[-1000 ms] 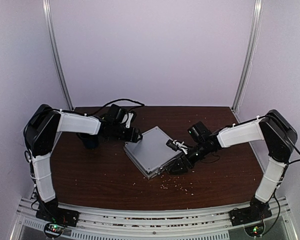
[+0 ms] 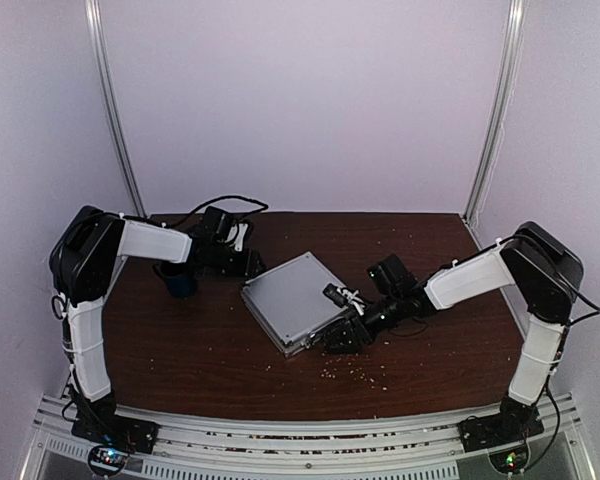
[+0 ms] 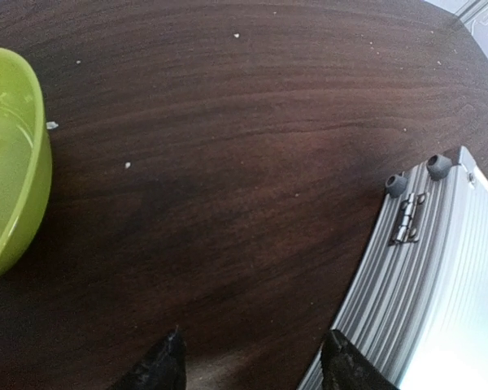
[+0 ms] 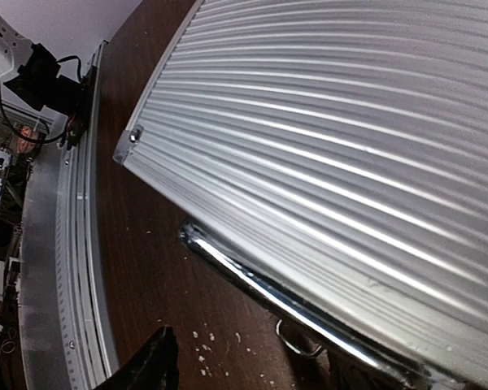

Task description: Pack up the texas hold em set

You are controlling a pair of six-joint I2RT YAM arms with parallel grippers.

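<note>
The silver aluminium case [image 2: 290, 295] lies closed, at an angle, mid-table; its ribbed side, hinge and small feet show in the left wrist view [image 3: 443, 284]. My left gripper [image 2: 252, 264] hangs just off its back-left corner, fingers apart [image 3: 252, 366], open with nothing seen between them. My right gripper [image 2: 330, 338] is at the case's front-right side, where the chrome handle bar [image 4: 252, 284] shows; its fingers stand apart, the right one partly hidden under the bar, and I see nothing gripped.
A dark round container [image 2: 180, 283] stands left of the case; a green bowl [image 3: 12, 162] shows in the left wrist view. Small light bits [image 2: 345, 373] are scattered in front of the case. The back and front-left table are mostly clear.
The case has shifted slightly left. My left gripper has moved left, off the case's corner, and my right gripper has moved a little left with the case.
</note>
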